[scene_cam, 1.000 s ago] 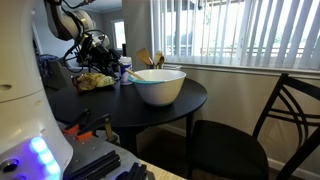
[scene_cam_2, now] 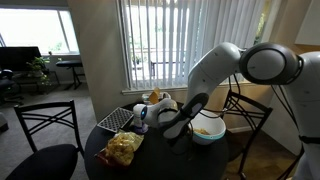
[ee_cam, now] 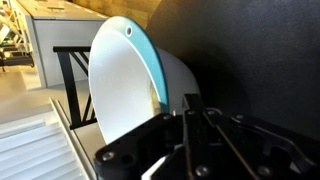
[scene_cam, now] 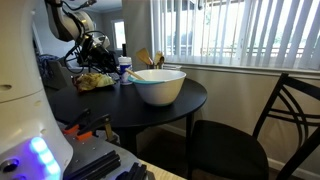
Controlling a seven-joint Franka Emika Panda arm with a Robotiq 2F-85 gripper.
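Note:
In the wrist view, the black fingertips of my gripper are close together, and nothing shows between them. A large white bowl (ee_cam: 112, 82) lies just left of them. The bowl's rim is teal, with a hole in it. The first exterior view shows the bowl (scene_cam: 163, 90) upright on the dark table, the teal rim (scene_cam: 133, 77) at its left. From the other side, the bowl (scene_cam_2: 208, 128) sits right of my arm's wrist, which hides part of the surroundings. Its contents are too small to identify.
A crinkled yellow bag (scene_cam_2: 122, 150) lies on the round dark table (scene_cam: 185, 102). Behind stand a white-and-purple container (scene_cam: 124, 66) and wooden utensils (scene_cam: 143, 57). A dark rack (scene_cam_2: 115, 119) is at the table's far side. Chairs (scene_cam: 225, 140) stand around it.

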